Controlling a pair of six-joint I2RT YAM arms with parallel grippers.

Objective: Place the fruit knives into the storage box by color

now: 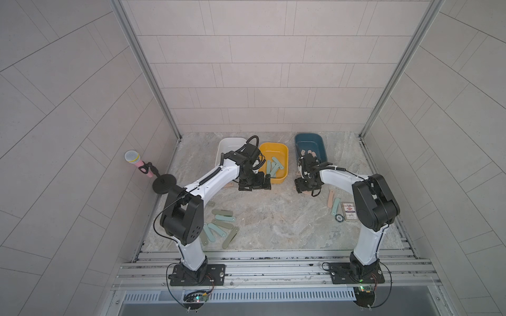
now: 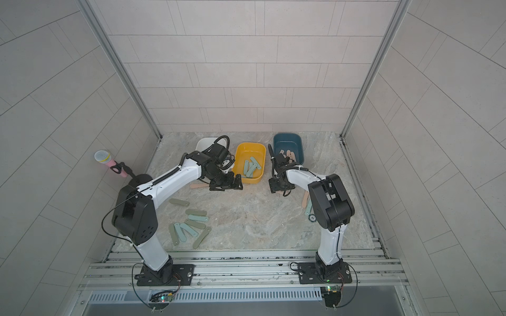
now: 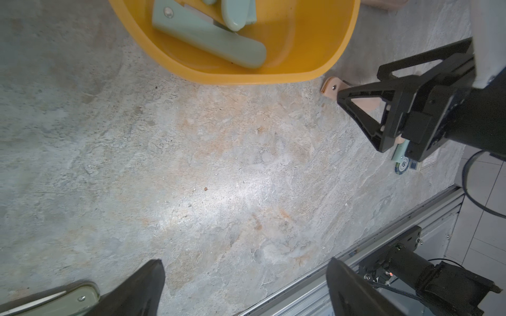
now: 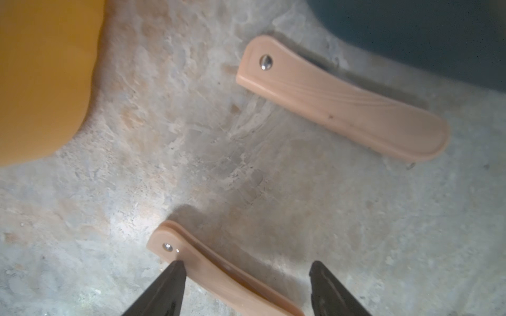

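Note:
The yellow box [image 2: 251,179] holds light-green knives [image 3: 208,36]; pink knives sit in the blue box [image 2: 287,139] on the right; the white box [image 1: 232,141] is partly behind my left arm. My left gripper hangs open near the yellow box, nothing between its fingers. My right gripper is low and open in front of the blue box, over a pink knife [image 4: 226,273]; another pink knife [image 4: 342,100] lies beyond it. Olive and light-green knives [image 1: 230,237] are spread at the front left.
At the right lie a pink knife [image 1: 330,198], a light-green knife [image 1: 335,206], a round object [image 1: 339,218] and a card box [image 1: 348,210]. A dark stand [image 1: 164,183] with a pink-handled item is at far left. The front middle is clear.

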